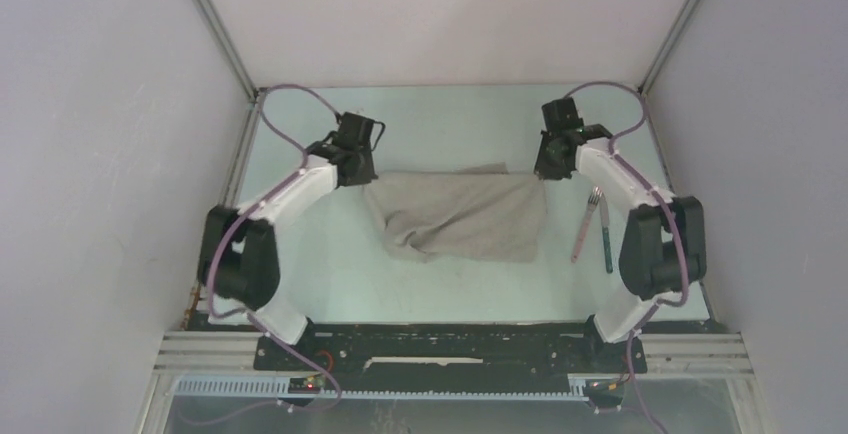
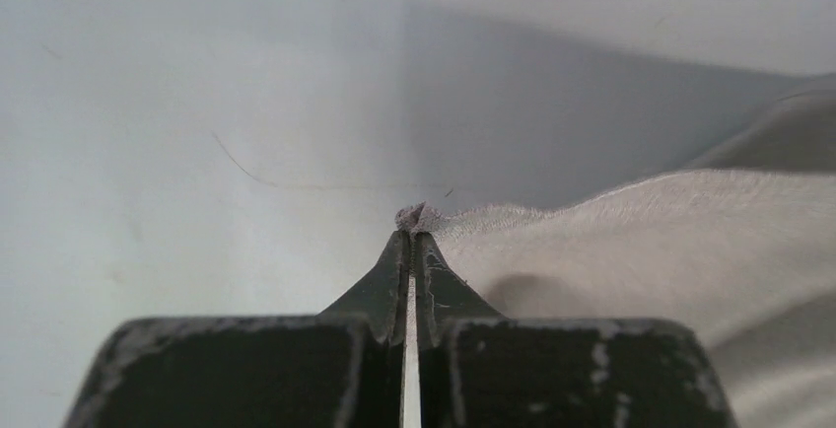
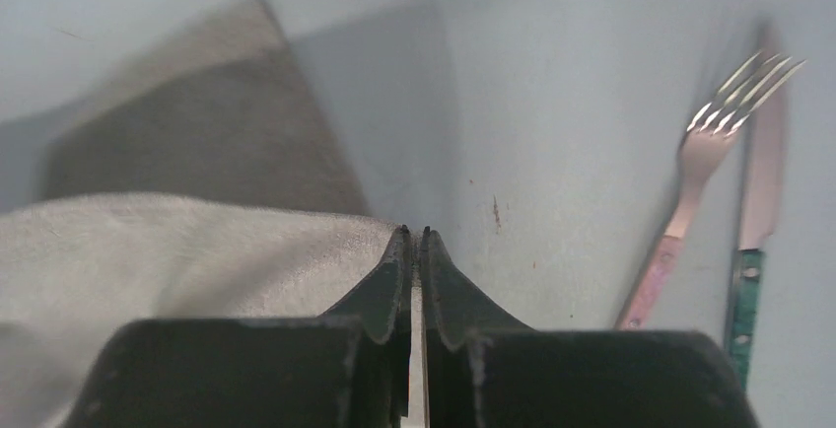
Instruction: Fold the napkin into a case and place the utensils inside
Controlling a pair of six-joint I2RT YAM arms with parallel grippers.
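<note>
The grey-beige napkin (image 1: pixel 465 214) stretches between my two grippers, its far edge pulled nearly straight and lifted. My left gripper is shut on one corner, a small tuft of cloth poking out past its tips. At the other end, my right gripper is shut on the opposite corner. Behind the raised edge, a shaded flap of the napkin (image 3: pixel 212 127) lies on the table. Folds bunch at the napkin's near left. A fork with a pink handle (image 1: pixel 585 225) and a knife with a green handle (image 1: pixel 606 239) lie right of the napkin.
The pale table (image 1: pixel 460 294) is bare in front of the napkin and behind it. Walls enclose the left, right and back. My right forearm passes close beside the fork and knife.
</note>
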